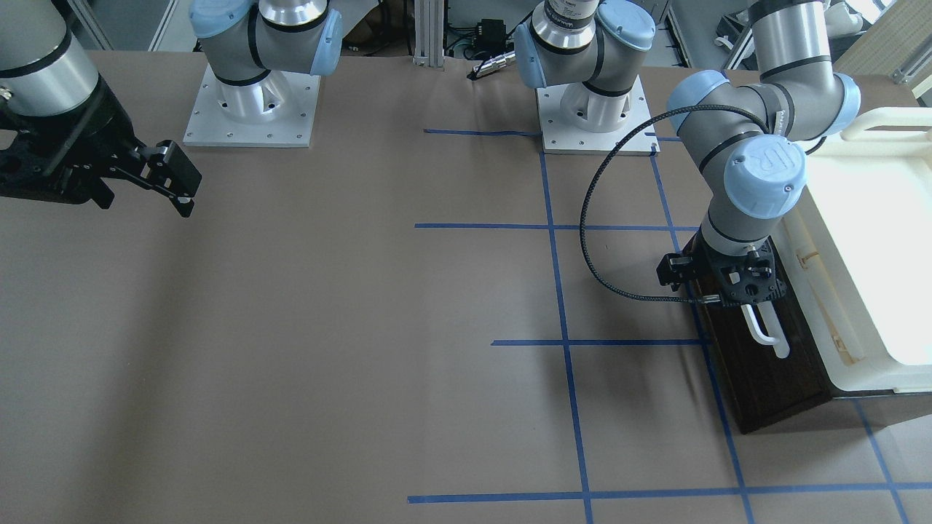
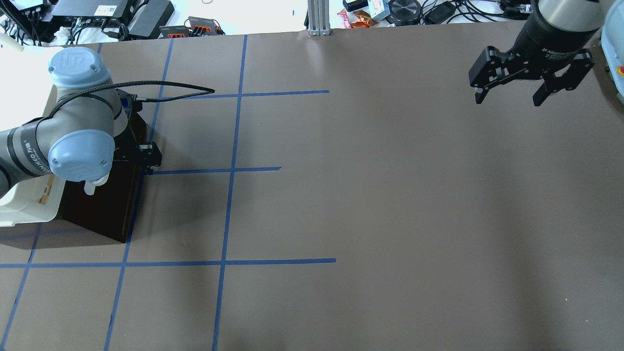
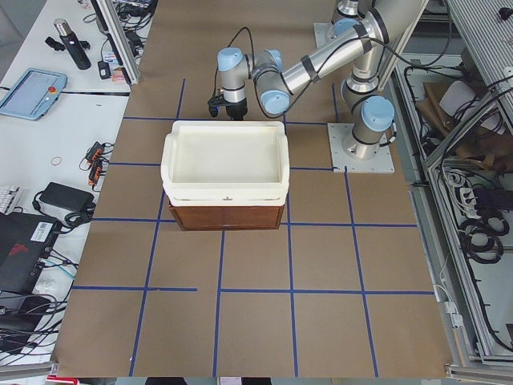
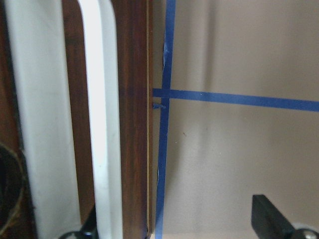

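Observation:
My gripper (image 1: 716, 275) is at the dark wooden box (image 1: 760, 384), over a white handle (image 1: 769, 336) on the box's side. In the left wrist view the white handle (image 4: 102, 124) runs upright along the brown wood (image 4: 132, 124); one black finger shows low at the right, over the table, and another is mostly hidden low behind the handle. Whether the fingers are open or shut on anything is hard to be sure of; the right finger stands well apart from the handle. A white tray (image 3: 224, 160) sits on the box.
Another black gripper (image 2: 529, 73) hangs across the table, and further arms stand at the back. The taped table between them is clear. A black cable loops from my arm.

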